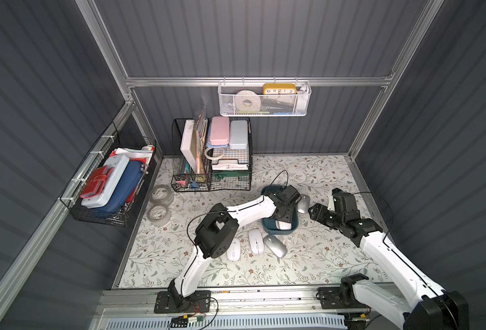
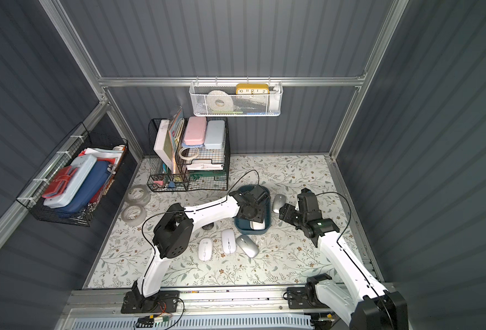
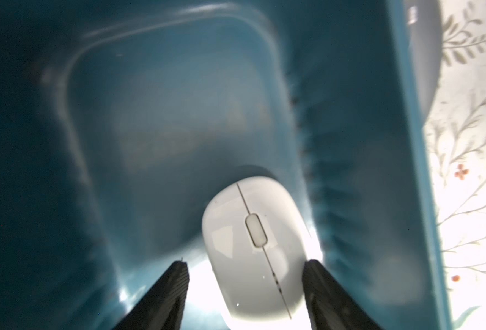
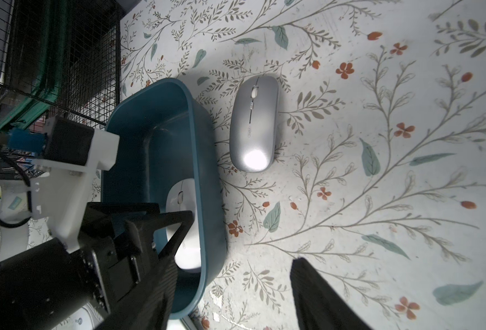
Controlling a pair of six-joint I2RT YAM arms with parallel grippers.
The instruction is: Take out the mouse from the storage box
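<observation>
In the left wrist view, a white mouse [image 3: 254, 242] lies on the floor of the blue storage box [image 3: 419, 181]. My left gripper reaches down into the box with its fingers parted on either side of the mouse. Bare floor shows between the left finger and the mouse; the right one overlaps its edge, and contact is unclear. The right wrist view shows the same white mouse [image 4: 189, 247] partly behind the left gripper's dark finger [image 4: 160, 222]. My right gripper stands open and empty, right of the box.
A grey mouse [image 4: 254, 123] lies just outside the box's right wall. Several more mice, among them a white one [image 1: 256, 241] and a grey one [image 1: 275, 245], lie in front. Black wire racks [image 1: 231, 178] stand behind. Patterned table between box and right arm is mostly free.
</observation>
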